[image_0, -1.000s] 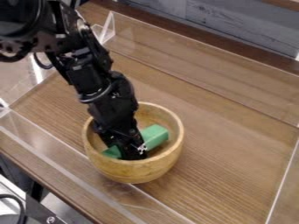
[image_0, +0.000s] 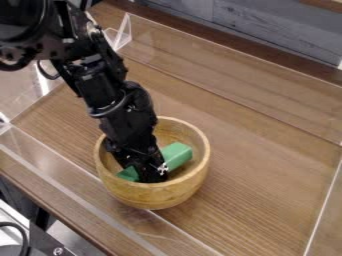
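Note:
A tan wooden bowl (image_0: 179, 195) sits near the front edge of the table, holding a green block (image_0: 175, 157). My black gripper (image_0: 144, 167) reaches down from the upper left into the bowl, its fingertips at the green block. The gripper hides part of the block, and whether its fingers are closed on it is hard to see in the dark shapes.
The wooden tabletop (image_0: 254, 140) is clear to the right and behind the bowl. A grey plank wall (image_0: 254, 30) runs along the back. Clear panels and cables lie at the left edge.

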